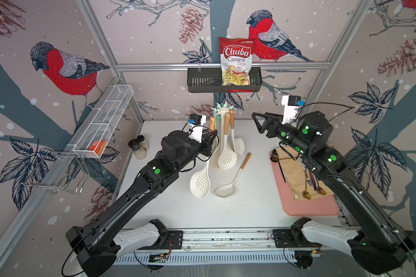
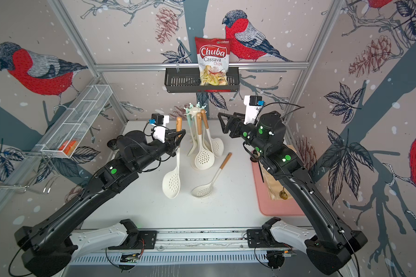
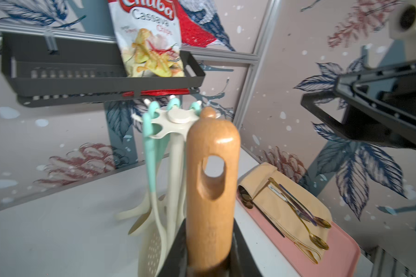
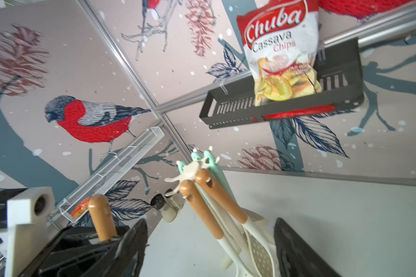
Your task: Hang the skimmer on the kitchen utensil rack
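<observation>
A white perforated skimmer (image 1: 199, 182) hangs upright from my left gripper, which is shut on the skimmer's wooden handle (image 3: 212, 184) just below its holed end. Behind it stands the utensil rack (image 3: 171, 121), white and mint, with several wooden-handled utensils around it. My right gripper is open, with no object held, right of the rack and above the table; in the right wrist view the rack's utensils show beyond its fingertips.
Another skimmer (image 1: 225, 188) lies on the table (image 1: 235, 214). A pink tray (image 1: 300, 210) with cutlery is at right, shakers (image 1: 136, 148) at left, a black shelf (image 1: 203, 83) with chips at the back.
</observation>
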